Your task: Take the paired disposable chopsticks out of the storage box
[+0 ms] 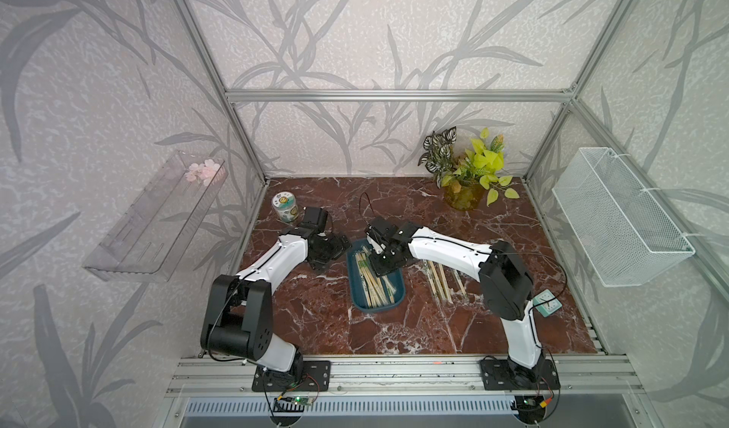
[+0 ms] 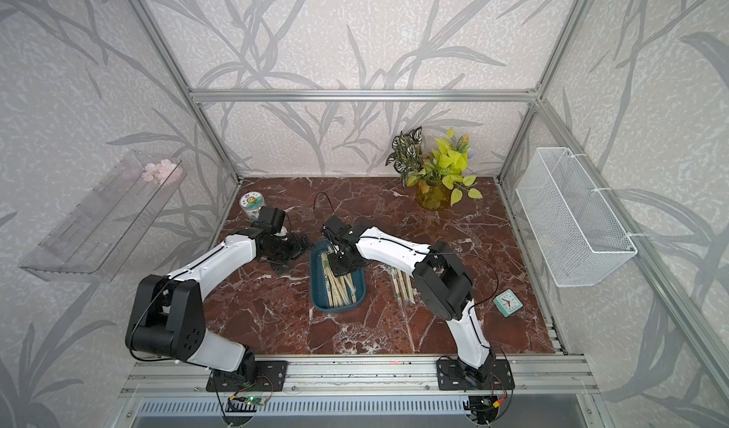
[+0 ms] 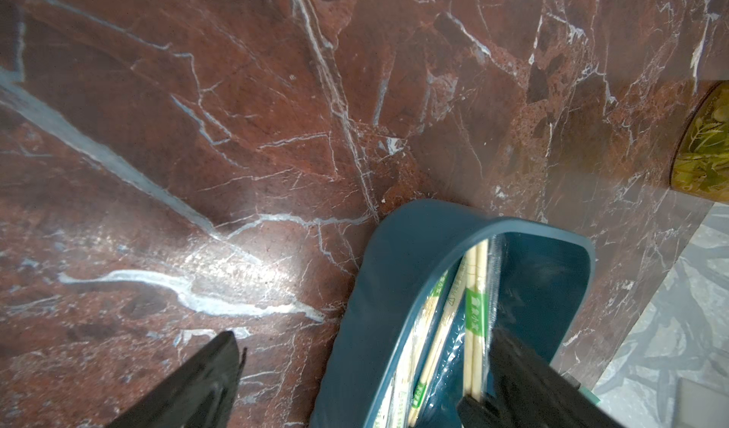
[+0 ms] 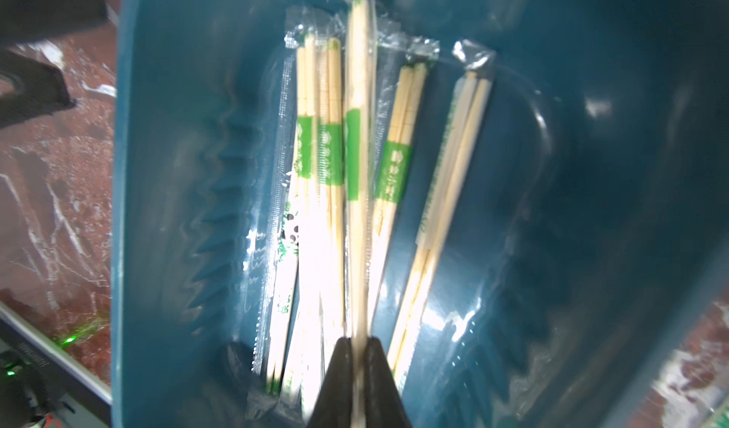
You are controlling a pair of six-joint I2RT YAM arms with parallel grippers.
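Observation:
The blue storage box (image 1: 354,291) holds several wrapped chopstick pairs (image 4: 391,177) with green labels, lying roughly side by side. My right gripper is over the box, shut on one wrapped chopstick pair (image 4: 357,150). That pair stands edge-on between the fingers and is raised above the others in the right wrist view. The held pair (image 3: 476,310) also shows in the left wrist view, upright-looking at the box's far end. To the left of the box, my left gripper is open, with its fingers wide apart and nothing gripped.
Several chopstick pairs (image 1: 436,280) lie on the marble table right of the box. A round tub (image 1: 284,206) stands at the back left, a potted plant (image 1: 463,192) at the back right, and a small clock (image 2: 507,302) at the right. The front middle of the table is bare.

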